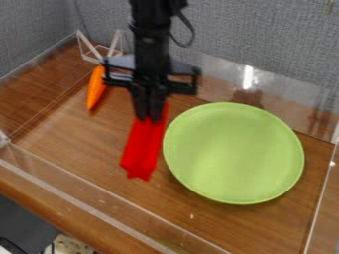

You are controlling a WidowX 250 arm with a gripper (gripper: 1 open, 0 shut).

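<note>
My gripper (150, 107) is in the middle of the view, dark and blurred, at the upper end of a red strip (143, 149), which hangs slanted from it above the wooden table just left of a large green plate (232, 154). The fingers are shut on the red strip. An orange carrot-like object (95, 87) lies behind and left of the gripper.
A white wire rack (90, 50) stands at the back left. Grey walls and clear panels border the wooden table (66, 149). The left part of the table is mostly clear.
</note>
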